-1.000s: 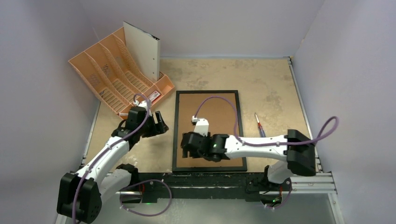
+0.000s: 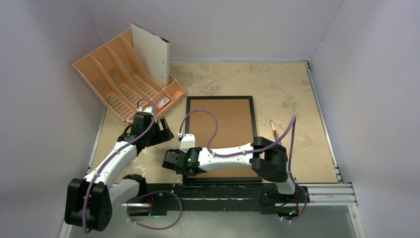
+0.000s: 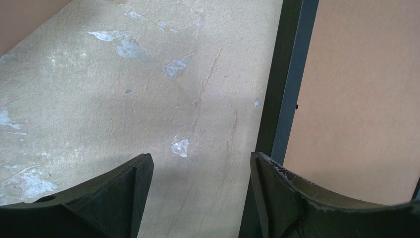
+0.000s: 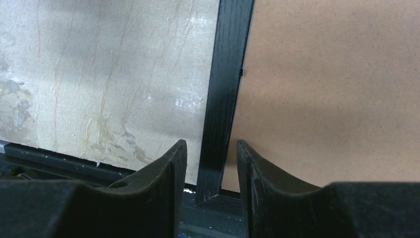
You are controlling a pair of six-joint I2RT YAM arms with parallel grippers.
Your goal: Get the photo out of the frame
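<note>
The black picture frame (image 2: pixel 254 119) lies flat on the table with its brown backing board (image 2: pixel 228 119) facing up; no photo shows. My left gripper (image 2: pixel 171 128) is open to the left of the frame, with nothing between its fingers. In the left wrist view, its right finger (image 3: pixel 277 198) overlaps the frame's left bar (image 3: pixel 280 99). Over the frame's lower left part hangs my right gripper, also open. In the right wrist view the frame's left bar (image 4: pixel 220 104) runs between its fingertips; whether they touch it I cannot tell. The right arm hides part of the board.
An orange slotted rack (image 2: pixel 114 74) stands at the back left, a white panel (image 2: pixel 151 54) upright in it. A red-handled tool (image 2: pixel 274 130) lies right of the frame. Bare table (image 2: pixel 287 84) spreads at the back right.
My right gripper has swung left across the board to the frame's left bar. The left gripper has shifted slightly to the left, away from the frame.
</note>
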